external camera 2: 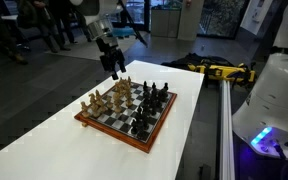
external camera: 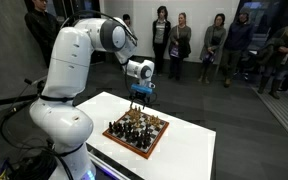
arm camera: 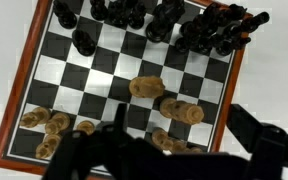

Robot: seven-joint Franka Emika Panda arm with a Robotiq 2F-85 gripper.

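A chessboard with a brown wooden border (external camera: 161, 139) lies on the white table, with dark and tan pieces standing on it. Over its tan side, my gripper hangs with its fingers spread wide. Between and just beyond the fingertips, the wrist view shows a tan piece (arm camera: 188, 112) and another tan piece (arm camera: 147, 87) further in on the board. Nothing appears to be held. From the second exterior view, the gripper (external camera 2: 114, 70) is above the tan pieces.
Dark pieces (arm camera: 169, 17) crowd the opposite side of the board, and one dark piece (arm camera: 83, 42) stands forward of them. More tan pieces (arm camera: 51, 130) cluster at a corner. Bare white table (external camera 2: 29, 140) surrounds the board. People (external camera: 181, 40) stand along the back wall.
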